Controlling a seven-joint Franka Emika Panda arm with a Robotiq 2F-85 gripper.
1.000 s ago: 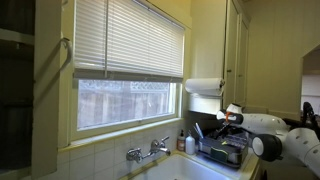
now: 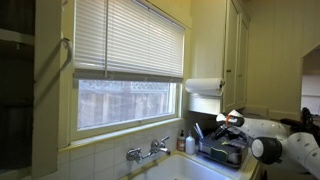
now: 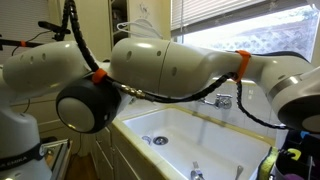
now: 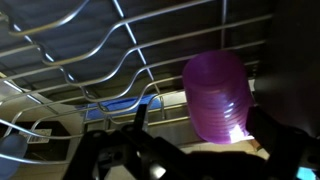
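In the wrist view a pink ribbed cup (image 4: 218, 100) sits in a dark dish rack with metal wires (image 4: 95, 50). My gripper stands open over the rack, its dark fingers apart on either side of the cup's near part. Whether either finger touches the cup cannot be made out. From exterior view 1, the gripper (image 2: 226, 124) is small above the dish rack (image 2: 222, 151) at the right end of the counter. The rack shows at the lower right edge in exterior view 2.
The white sink (image 3: 190, 143) lies beside the rack, with a wall faucet (image 2: 148, 150) behind it. Soap bottles (image 2: 190, 145) stand next to the rack. A paper towel roll (image 2: 204, 86) and the cabinet (image 2: 233, 60) hang close above.
The arm's wrist and my gripper have come down a little toward the dish rack. Nothing else has visibly moved.
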